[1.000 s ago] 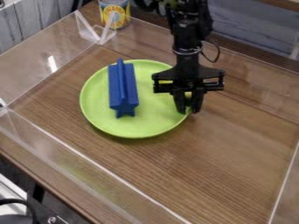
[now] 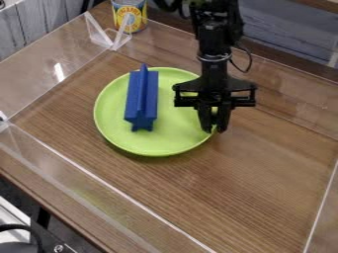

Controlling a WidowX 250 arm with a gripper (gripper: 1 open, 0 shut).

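A green plate (image 2: 162, 141) lies on the wooden table, with a long blue object (image 2: 141, 99) resting on its left part. My black gripper (image 2: 214, 117) hangs low over the plate's right edge, its fingertips down near the rim. Something small and yellowish shows behind the fingers, mostly hidden; whether it is held cannot be told.
A patterned can (image 2: 128, 16) stands at the back left, with clear plastic walls along the left side. The wooden table (image 2: 264, 188) is bare to the right and in front.
The arm and gripper have shifted very slightly; the plate and the blue object have shifted slightly to the right with them.
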